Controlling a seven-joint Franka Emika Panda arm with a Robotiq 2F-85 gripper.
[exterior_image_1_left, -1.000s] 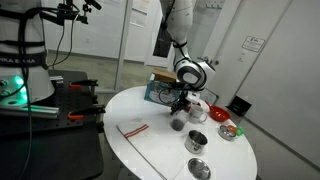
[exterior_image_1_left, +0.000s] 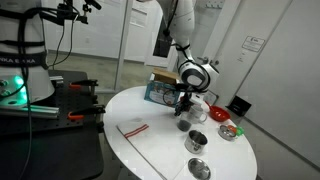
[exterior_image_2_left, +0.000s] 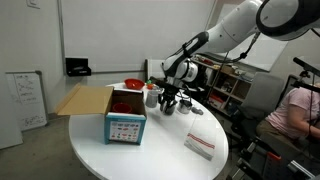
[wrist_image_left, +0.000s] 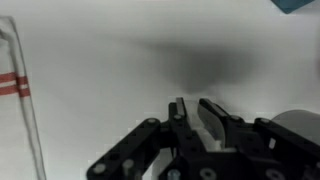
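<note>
Near the middle of the white table, my gripper (exterior_image_1_left: 183, 106) points down, right at a small grey cup (exterior_image_1_left: 183, 124). From the opposite side, the gripper (exterior_image_2_left: 168, 101) also appears at that cup (exterior_image_2_left: 169, 109). Close up, the black fingers (wrist_image_left: 181, 108) stand near each other with something pale and grey between them, seemingly the cup's rim; most of it is hidden by the gripper. Whether the cup's base touches the table is hard to tell.
Beside the cup are a metal pot (exterior_image_1_left: 195, 142), a round lid (exterior_image_1_left: 199, 168) and a white mug (exterior_image_1_left: 199, 112). A red bowl (exterior_image_1_left: 239, 106) sits farther right. Behind the arm stands an open box (exterior_image_2_left: 124, 127).
The gripper and the grey cup have shifted slightly to the right and towards the pot in exterior view 1. Other objects stay where they were.
</note>
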